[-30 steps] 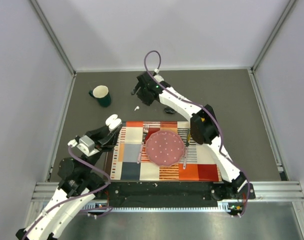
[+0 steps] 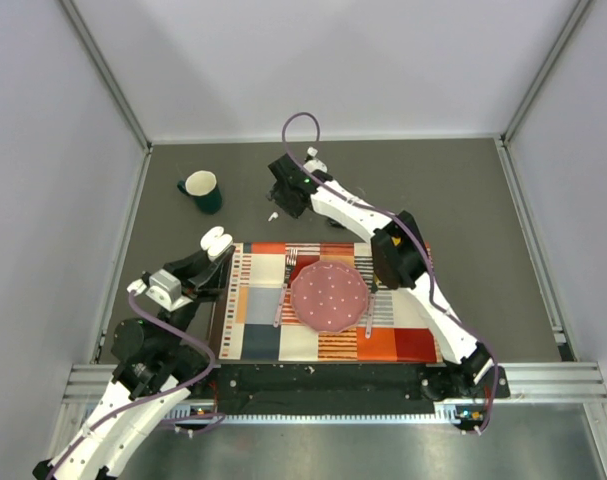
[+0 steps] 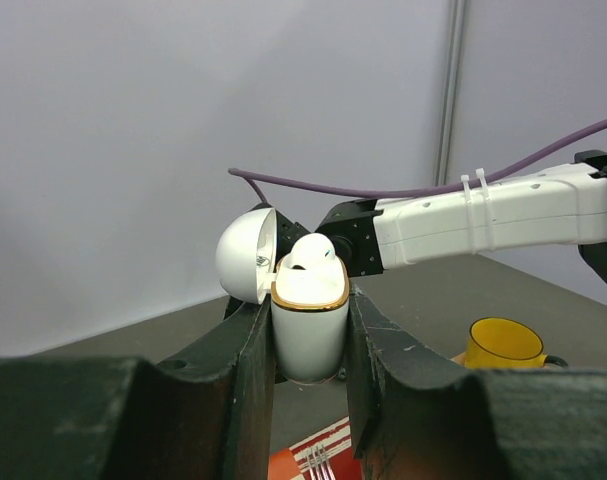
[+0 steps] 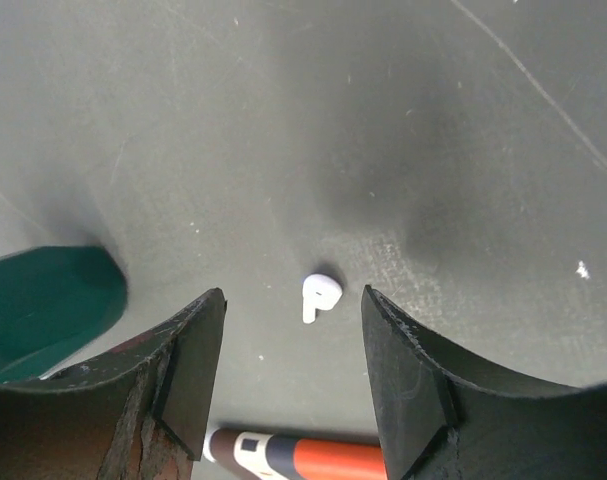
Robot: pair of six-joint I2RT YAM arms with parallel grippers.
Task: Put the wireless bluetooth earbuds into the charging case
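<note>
The white charging case (image 3: 311, 335) is pinched upright between the fingers of my left gripper, its lid (image 3: 245, 255) swung open to the left. A white raised shape shows inside the case; whether it is a seated earbud I cannot tell. In the top view the left gripper (image 2: 221, 254) holds the case over the mat's upper left corner. One white earbud (image 4: 321, 292) lies on the grey table, stem toward the viewer in the right wrist view. My right gripper is open above it, one finger on each side, nothing gripped.
A dark green mug (image 2: 203, 192) stands left of the earbud. The striped mat (image 2: 263, 303) carries a pink plate (image 2: 329, 297), a fork and one other piece of cutlery. A yellow mug (image 3: 503, 342) is near the right arm. A small dark object (image 2: 335, 221) lies beneath that arm.
My left gripper has shifted slightly left with the case. The right gripper has moved a little around the earbud, which remains on the table.
</note>
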